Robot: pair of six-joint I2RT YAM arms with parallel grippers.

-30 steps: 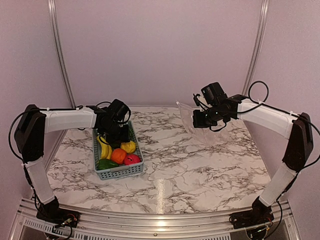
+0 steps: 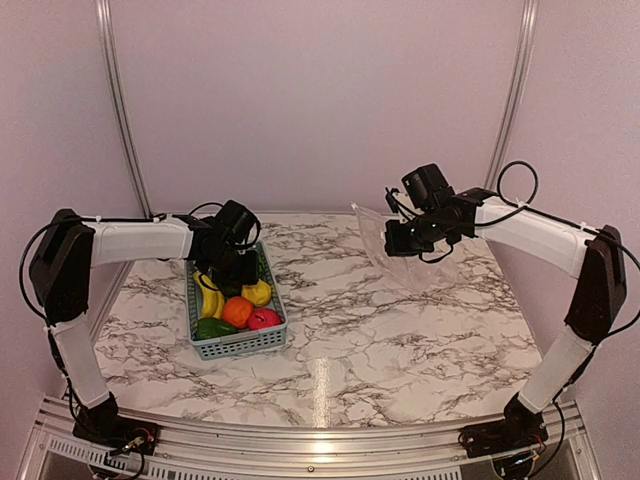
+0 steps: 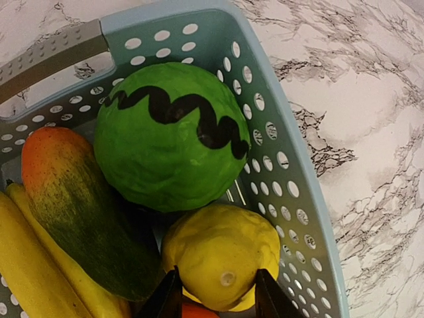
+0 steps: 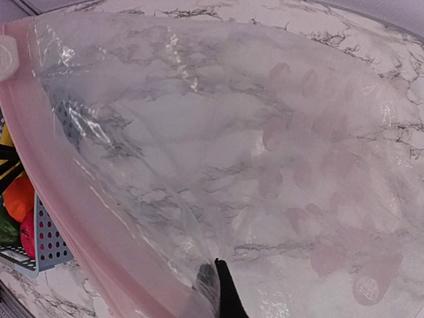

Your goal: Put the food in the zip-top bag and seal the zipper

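A yellow lemon-like fruit (image 3: 225, 245) lies low in the grey-blue basket (image 3: 295, 142). My left gripper is shut on it, one dark finger (image 3: 173, 281) against either side. Around it in the basket are a green ball with a wavy black stripe (image 3: 169, 136), a mango (image 3: 79, 205) and bananas (image 3: 33, 258). The clear zip top bag (image 4: 199, 126) spreads across the right wrist view, its pink-edged mouth (image 4: 59, 192) on the basket side. My right gripper is shut on the bag's film near that edge. Nothing shows inside the bag.
An orange (image 2: 237, 311), a pink-red round fruit (image 2: 263, 318) and a dark green one (image 2: 213, 328) fill the basket's near end. Bare marbled table (image 2: 325, 300) lies between basket and bag. Walls (image 2: 310, 110) stand behind and at both sides.
The yellow fruit stays in the basket. My right arm and the bag have kept their place.
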